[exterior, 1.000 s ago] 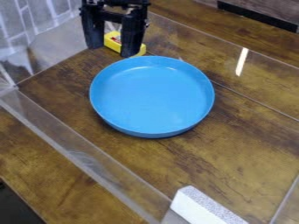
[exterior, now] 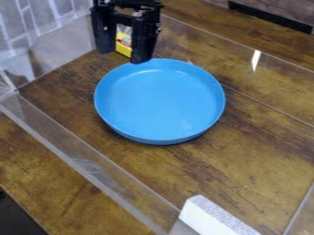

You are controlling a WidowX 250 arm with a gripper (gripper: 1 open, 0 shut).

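Note:
My gripper [exterior: 124, 40] hangs open at the top left, its dark fingers just above the far edge of a blue plate. Behind it and partly hidden by it is a small yellow object [exterior: 124, 48], too covered to tell whether it sits between the fingers. The round blue plate [exterior: 160, 103] lies empty on the wooden table [exterior: 233, 174].
Clear plastic walls run along the left and across the back. A white speckled block [exterior: 215, 219] sits at the bottom edge. The table right of the plate is clear.
My gripper has shifted a little to the right, toward the yellow object, and now covers more of it. The plate has not moved.

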